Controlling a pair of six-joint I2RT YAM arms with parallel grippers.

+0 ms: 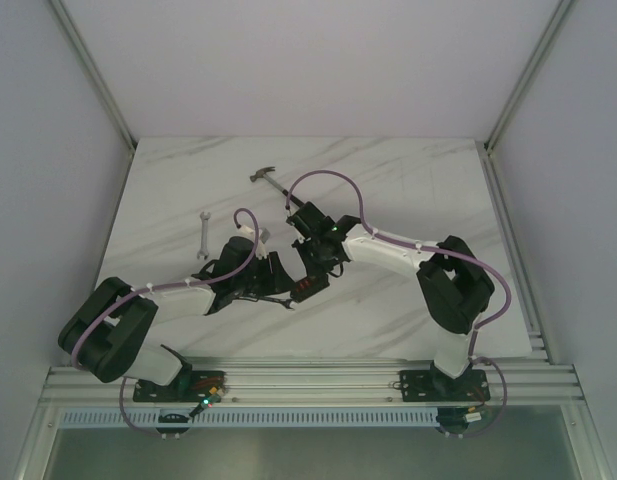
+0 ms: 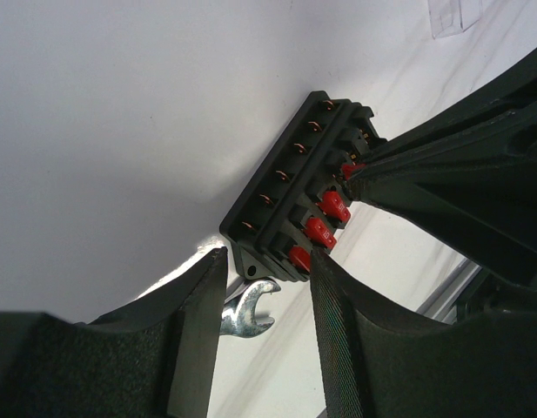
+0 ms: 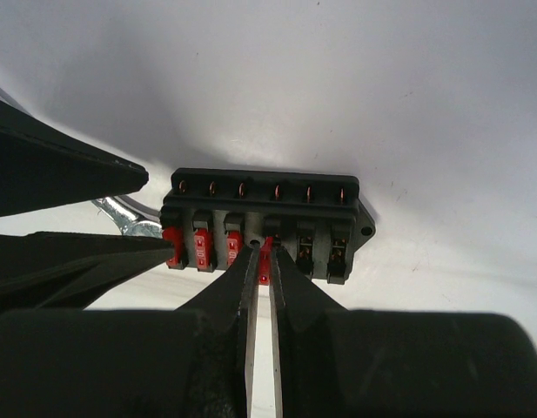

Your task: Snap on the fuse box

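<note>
The black fuse box (image 1: pixel 310 288) (image 2: pixel 285 183) (image 3: pixel 259 196) lies on the table with several red fuses (image 3: pixel 201 246) in its slots. My right gripper (image 1: pixel 318 270) is over it, its fingertips close together at a red fuse in the middle; whether they grip it is unclear. My left gripper (image 1: pixel 278 285) stands open just beside the box's left end, nothing visible between its fingers.
A wrench (image 2: pixel 246 313) lies by the box's left end. Another wrench (image 1: pixel 204 235) lies at the left, a hammer (image 1: pixel 270 178) at the back. A clear plastic piece (image 2: pixel 453 13) is nearby. The right of the table is clear.
</note>
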